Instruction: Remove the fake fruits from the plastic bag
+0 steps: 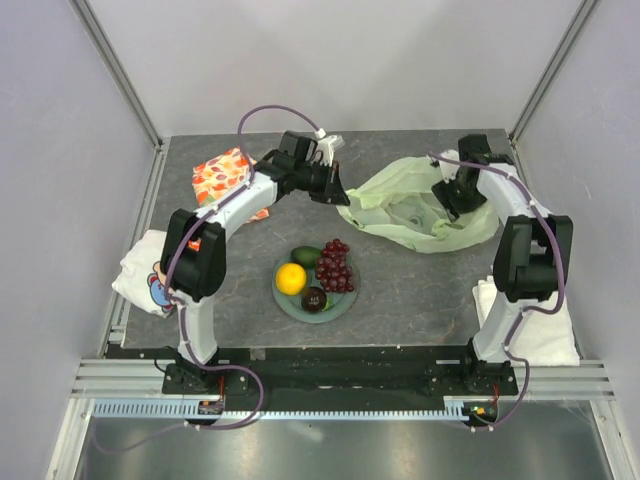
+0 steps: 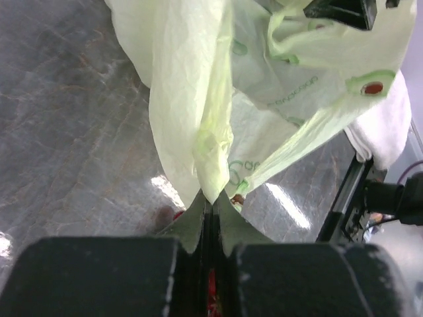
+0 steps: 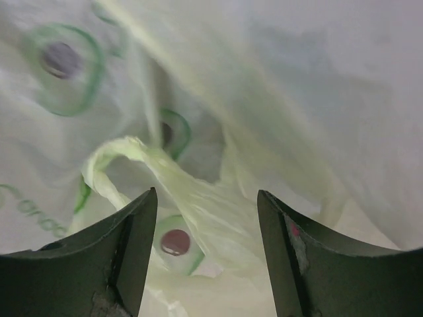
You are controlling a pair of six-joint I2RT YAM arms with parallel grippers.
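The pale green plastic bag (image 1: 410, 180) lies spread at the table's back right, its mouth facing up. My left gripper is shut on a gathered tip of the bag's edge. My right gripper reaches into the bag from the right, its fingers (image 3: 135, 231) apart. Only folds of printed bag film show between and beyond them, and no fruit is seen there. A plate (image 1: 345, 303) near the table's front holds an orange (image 1: 291, 279), an avocado (image 1: 306, 256), grapes (image 1: 334, 268) and a dark round fruit (image 1: 313, 299).
An orange patterned cloth bag (image 1: 217, 178) lies at the back left. Below it is a white bag (image 1: 143, 272) with a printed figure. A folded white towel (image 1: 535, 328) rests at the front right. Table is bare between the plate and towel.
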